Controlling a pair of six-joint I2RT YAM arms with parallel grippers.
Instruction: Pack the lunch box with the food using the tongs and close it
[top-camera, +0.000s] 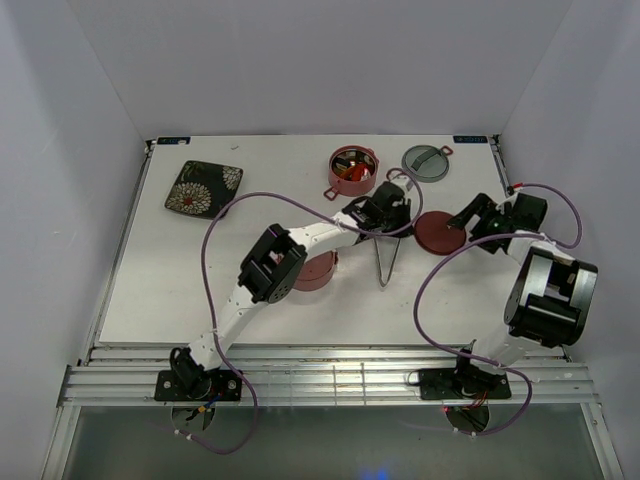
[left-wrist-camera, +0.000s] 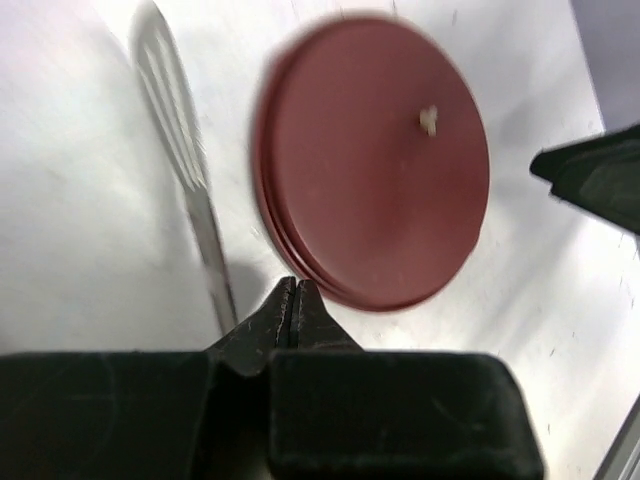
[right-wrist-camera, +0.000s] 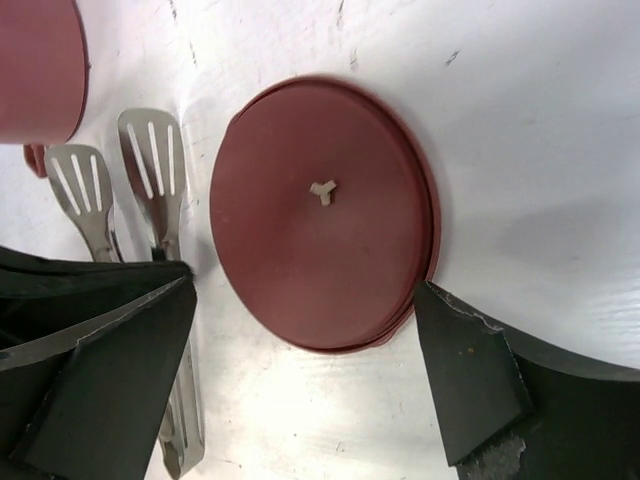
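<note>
A round dark-red lid or plate stack lies on the white table. My left gripper is shut at its left side, above the steel tongs; I cannot see what, if anything, is between its fingertips. My right gripper stands open at the disc's other side, its fingers spread, nothing held.
A red pot with contents and a grey lid are at the back. A red pot sits under the left arm. A flowered square dish is at the back left; the left table area is otherwise clear.
</note>
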